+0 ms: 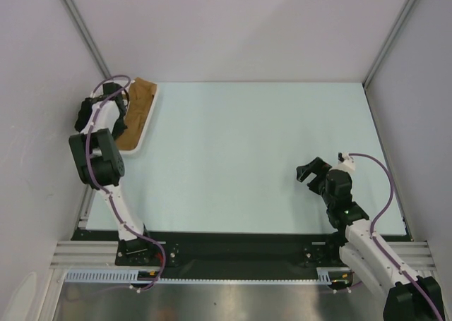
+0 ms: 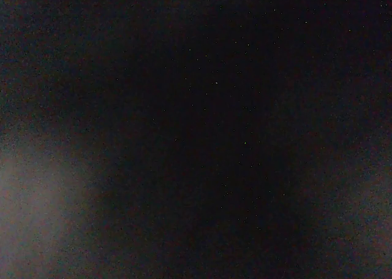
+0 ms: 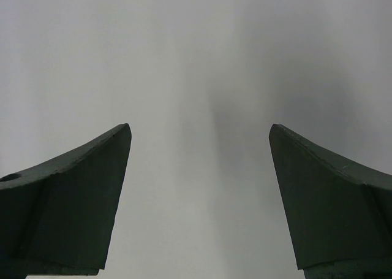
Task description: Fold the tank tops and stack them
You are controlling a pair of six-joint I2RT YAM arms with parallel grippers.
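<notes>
My left gripper (image 1: 119,116) is down inside the white basket (image 1: 147,123) at the back left, among dark cloth (image 1: 86,111) and brown cloth (image 1: 141,95). Its fingertips are hidden in the top view, and the left wrist view (image 2: 196,132) is almost black, so what lies between them cannot be seen. My right gripper (image 1: 308,167) hangs open over the right part of the table, its two fingers (image 3: 73,211) wide apart with only plain surface between them.
The white table (image 1: 233,159) is bare across its middle and right. Grey walls (image 1: 409,123) stand along both sides and the back.
</notes>
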